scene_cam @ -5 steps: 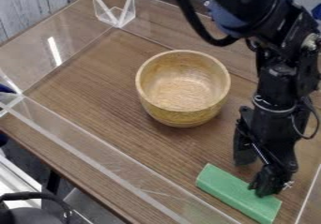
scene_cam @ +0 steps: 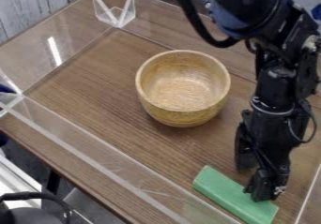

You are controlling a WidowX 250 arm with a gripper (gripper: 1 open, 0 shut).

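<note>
My gripper [scene_cam: 261, 179] reaches down from the right, its black fingers at the right end of a green bar [scene_cam: 230, 194] lying on the wooden table. The fingertips sit over or against the bar's top; whether they touch it is hard to tell. The view does not clearly show the gap between the fingers. A pale wooden bowl [scene_cam: 182, 87] stands upright to the upper left of the gripper.
The wooden table [scene_cam: 88, 87] is mostly clear left of the bowl. Clear plastic panels edge it at left and bottom. Dark hardware sits at the lower left corner.
The green bar and my gripper's fingertips are slightly further to the left than about a second ago. The bowl is unchanged.
</note>
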